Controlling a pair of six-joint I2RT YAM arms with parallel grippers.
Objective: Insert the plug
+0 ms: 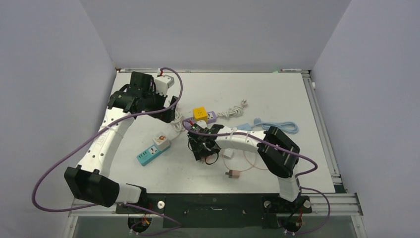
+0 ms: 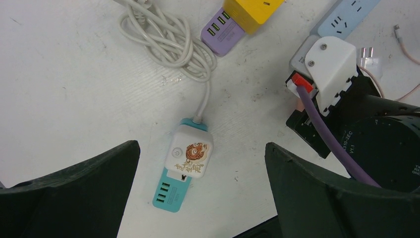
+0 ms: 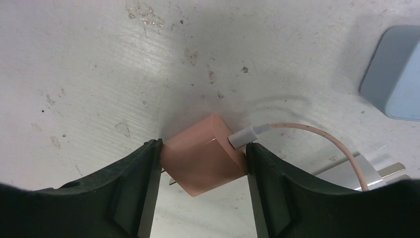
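Observation:
A pink plug point(image 3: 203, 161) with a cable in it is held between the fingers of my right gripper, low over the table, its prongs partly visible. My left gripper hangs open above a teal power strip point(image 2: 168, 193) carrying a white adapter point(image 2: 188, 152). A purple strip point(image 2: 223, 37) with a yellow cube adapter point(image 1: 199, 113) and a light blue strip point(image 2: 346, 17) lie farther back, the latter partly behind my right arm.
A second pink plug point(image 1: 233, 174) lies at the front, a white plug point(image 3: 346, 173) beside the held one. Coiled white cables point(image 2: 173, 44) and a blue cable point(image 1: 285, 126) lie behind. The back of the table is fairly clear.

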